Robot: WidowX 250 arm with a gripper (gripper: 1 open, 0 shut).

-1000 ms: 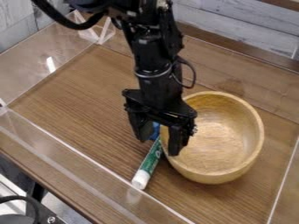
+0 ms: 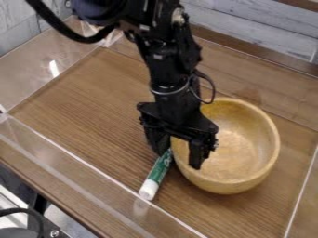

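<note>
My black gripper point(image 2: 178, 139) is low at the near left rim of a tan round bowl point(image 2: 246, 152) on the wooden table point(image 2: 80, 119). It stands open. A green marker with a white end point(image 2: 155, 175) lies on the table left of the bowl, its upper end beside or under the gripper's left finger. The gripper hides part of the bowl's rim, and I cannot tell what lies between the fingers.
Bare wood lies to the left and at the lower right. A pale wall point(image 2: 255, 28) runs along the back. Cables and dark hardware sit at the lower left, off the table's edge.
The gripper has shifted slightly. A small blue object seen beside the marker's upper end one second ago is now hidden behind the gripper.
</note>
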